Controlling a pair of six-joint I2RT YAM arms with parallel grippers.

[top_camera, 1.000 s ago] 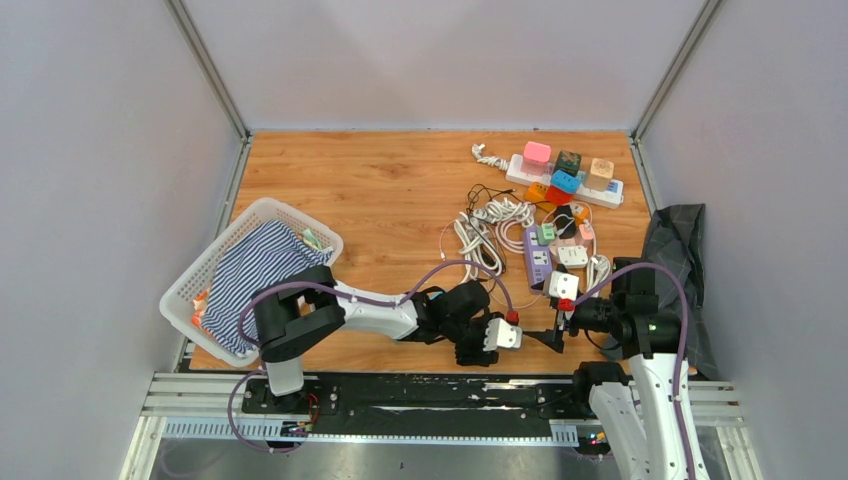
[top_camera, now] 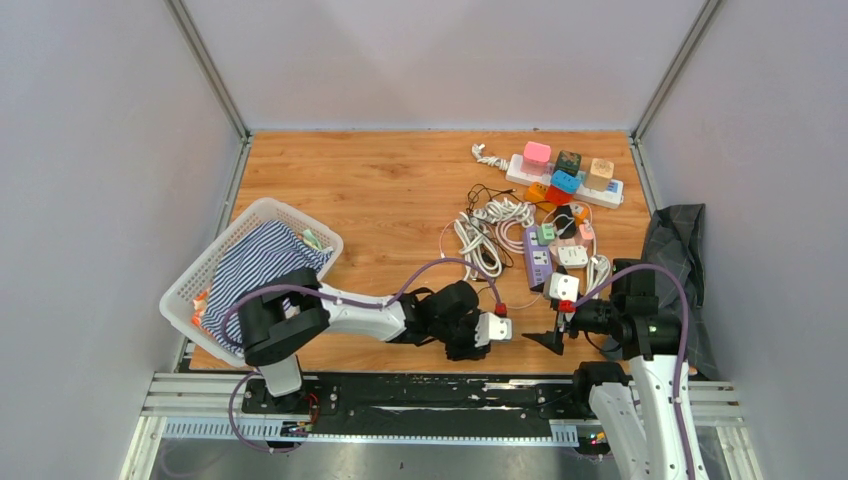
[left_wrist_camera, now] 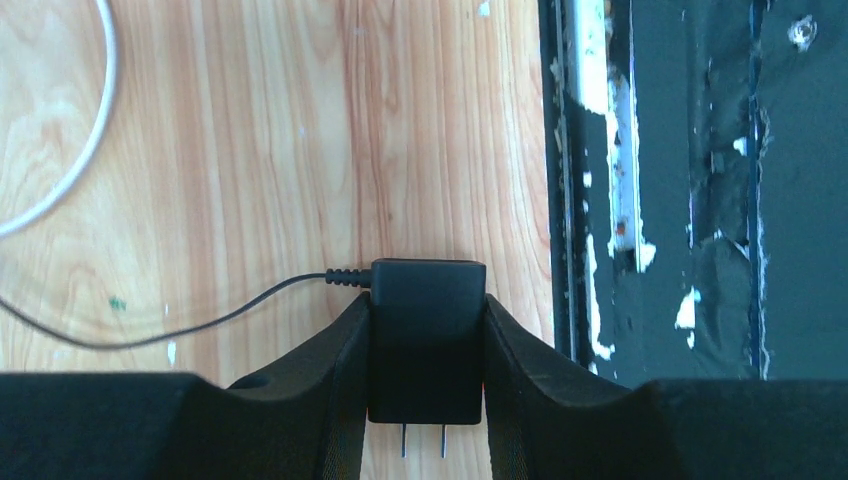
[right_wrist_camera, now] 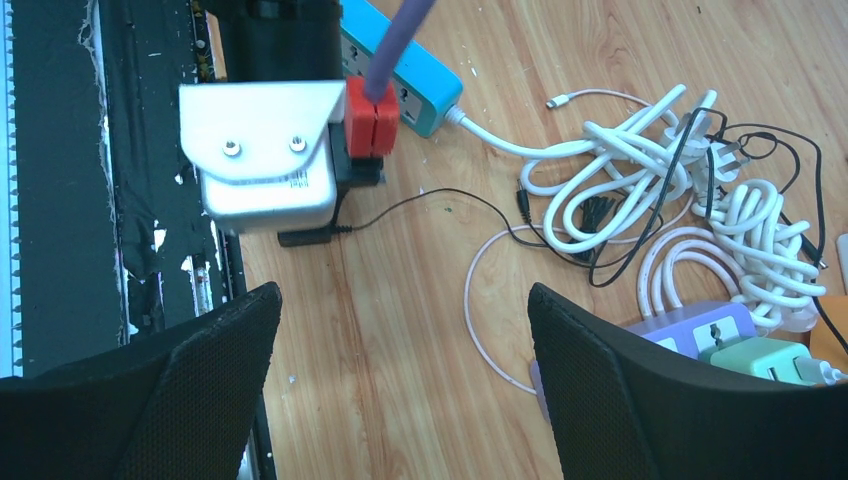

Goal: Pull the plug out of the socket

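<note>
A black plug adapter (left_wrist_camera: pixel 428 340) with two bare metal prongs and a thin cord is squeezed between the fingers of my left gripper, above the table's front part. No socket touches its prongs in the left wrist view. In the right wrist view the end of the adapter (right_wrist_camera: pixel 305 238) shows under the left hand. A blue power strip (right_wrist_camera: pixel 432 82) lies beyond the left arm, partly hidden by it. My right gripper stands open, empty, above bare wood to the right.
A purple power strip (top_camera: pixel 537 260) with a green plug (top_camera: pixel 545 233) lies beside bundled white cables (top_camera: pixel 483 245). Colored cube plugs (top_camera: pixel 566 182) crowd the back right. A white basket (top_camera: pixel 190 284) stands left. The back-left table (top_camera: pixel 360 180) is clear.
The left hand has shifted slightly left. The right arm stays put.
</note>
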